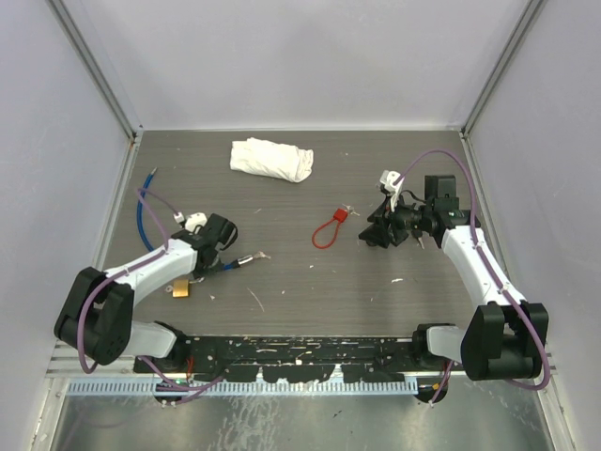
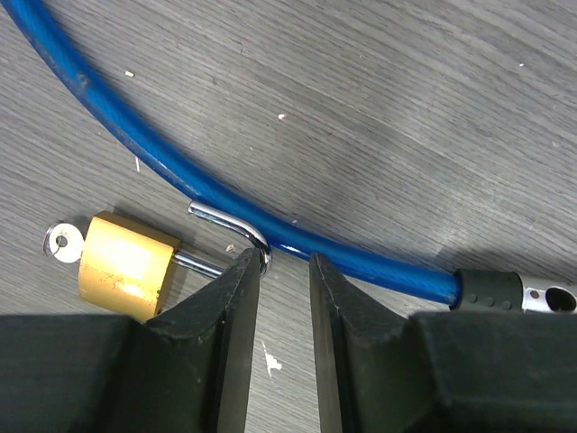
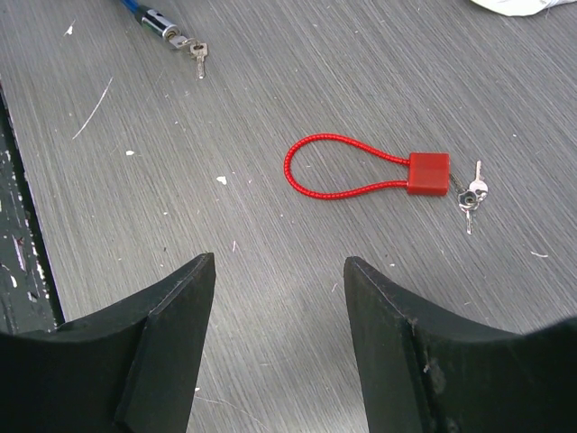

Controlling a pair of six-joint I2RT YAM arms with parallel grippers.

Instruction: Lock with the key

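Observation:
A brass padlock (image 2: 126,266) lies on the grey table at the left, its key (image 2: 63,242) in the bottom end. The silver shackle (image 2: 236,224) stands pulled out, its free end against the blue cable (image 2: 158,161). Just over the shackle's bend, my left gripper is open, one fingertip overlapping that bend and a clear gap between the fingers. Whether they touch cannot be told. On the right, my right gripper hangs open above bare table, nothing between its fingers. From above, the left arm hides part of the padlock (image 1: 180,288).
A red cable lock (image 3: 427,173) with keys (image 3: 473,194) lies mid-table. The blue cable's end lock (image 3: 160,24) has keys (image 3: 199,54) at its tip. A folded white cloth (image 1: 272,160) rests at the back. Open table surrounds the red lock.

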